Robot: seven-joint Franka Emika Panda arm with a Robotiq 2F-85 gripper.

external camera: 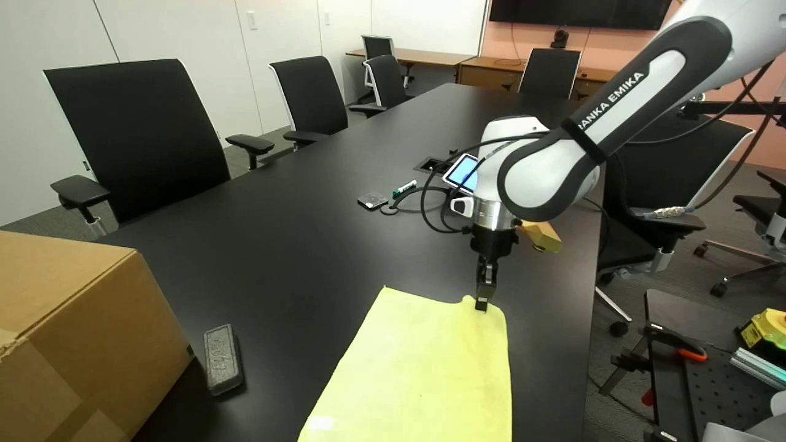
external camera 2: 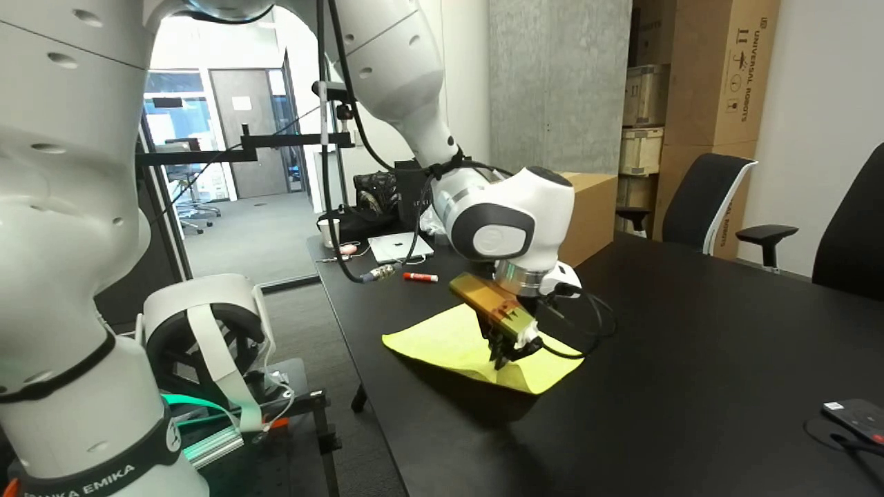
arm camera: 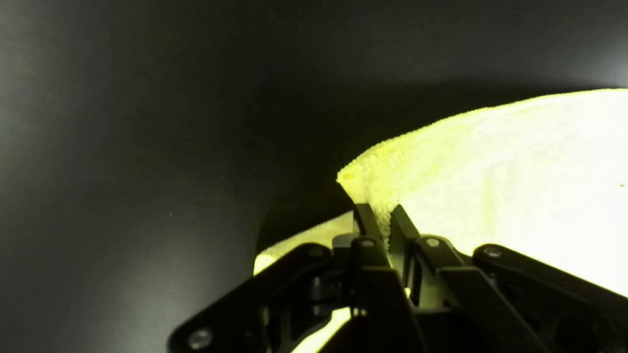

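Observation:
A yellow cloth (external camera: 424,368) lies spread on the black table, reaching past the lower edge of exterior view 1. My gripper (external camera: 482,303) is shut on the cloth near its far right corner. In the wrist view a fold of the cloth (arm camera: 500,164) runs between the fingertips of the gripper, and its corner sticks out beyond them. The held edge of the cloth (external camera 2: 530,379) is raised off the table in exterior view 2, with the gripper (external camera 2: 501,360) above it, partly hidden by the arm's camera housing.
An eraser (external camera: 223,358) and a cardboard box (external camera: 81,339) sit left of the cloth. Beyond it are a small dark box (external camera: 373,200), a green marker (external camera: 404,188) and a tablet (external camera: 462,172). Near the table edge lies a red marker (external camera 2: 420,277). The table between cloth and eraser is clear.

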